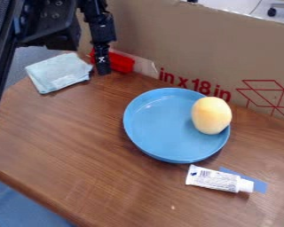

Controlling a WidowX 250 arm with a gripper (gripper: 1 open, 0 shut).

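The black gripper (100, 64) hangs at the back left, pointing down, in front of a red object (121, 63) that lies against the cardboard. Whether its fingers are open or shut is too small and dark to tell. A folded pale cloth (58, 73) lies just left of it. A light blue plate (156, 124) holds a pale yellow round object (211, 115) on its right side.
A white tube (218, 178) lies at the front right beside a blue patch. A cardboard box (204, 53) walls the back of the wooden table (85, 168). The front left of the table is clear.
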